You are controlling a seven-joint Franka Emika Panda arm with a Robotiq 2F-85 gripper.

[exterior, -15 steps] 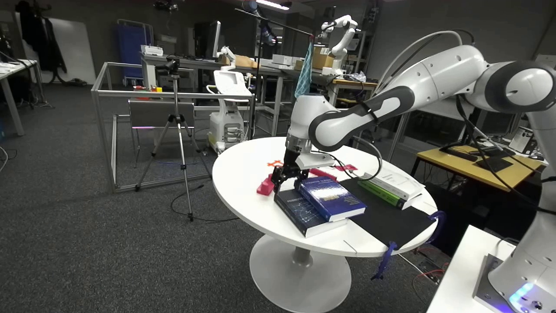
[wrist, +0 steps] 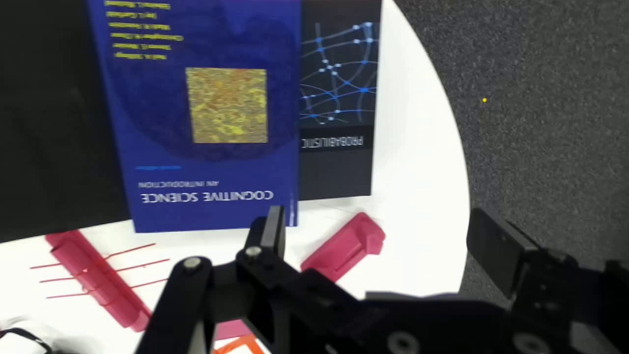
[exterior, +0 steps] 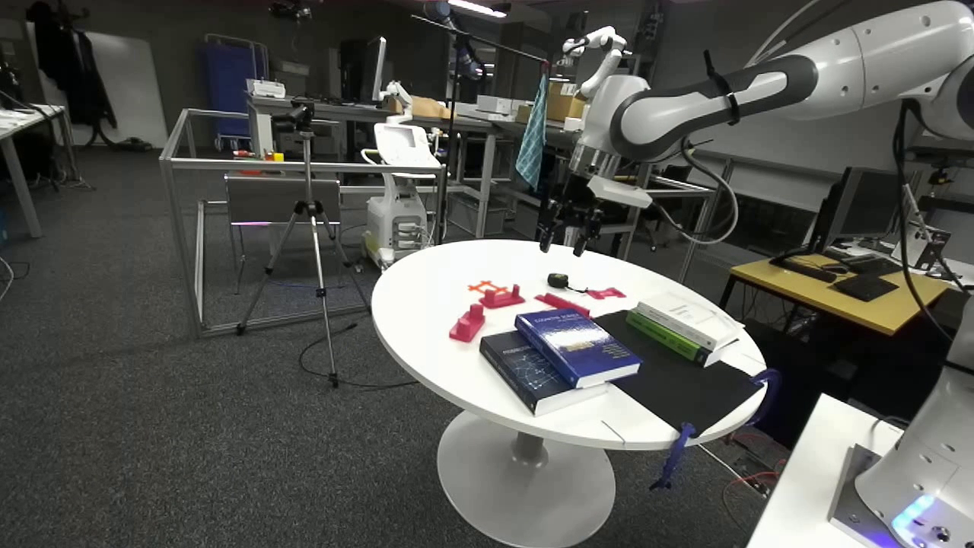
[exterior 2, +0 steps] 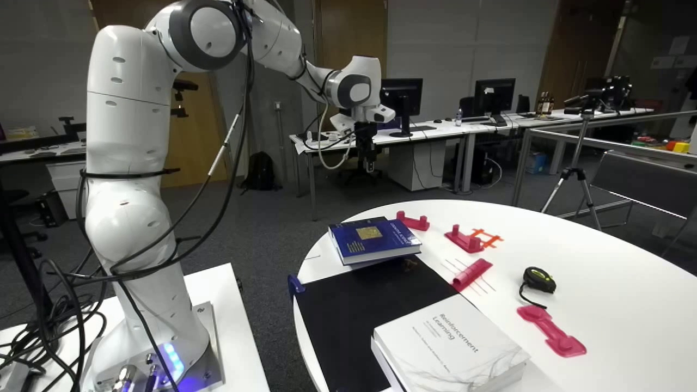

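Note:
My gripper [exterior: 563, 251] is open and raised well above the round white table, with nothing between its fingers. In the wrist view its dark fingers [wrist: 272, 231] stand wide apart. The blue Cognitive Science book [exterior 2: 375, 239] lies on top of a dark book [exterior: 534, 373], shifted so that the lower cover partly shows. On the other side of a black mat [exterior 2: 366, 307], a white Reinforcement Learning book [exterior 2: 451, 343] rests on a green book [exterior: 671, 336]. My gripper touches none of these books.
Several pink-red printed parts, such as a ridged bar [exterior 2: 471, 274] and a flat piece [exterior 2: 552, 331], lie on the table with an orange frame [exterior: 486, 287] and a black tape measure [exterior 2: 539, 280]. Blue clamps [exterior: 673, 455] grip the table edge. Bare white tabletop [exterior: 429, 283] lies at the left.
The arm has risen from beside the blue and dark books, and the gripper now hangs higher and to the right in exterior view 1. The books have not visibly moved.

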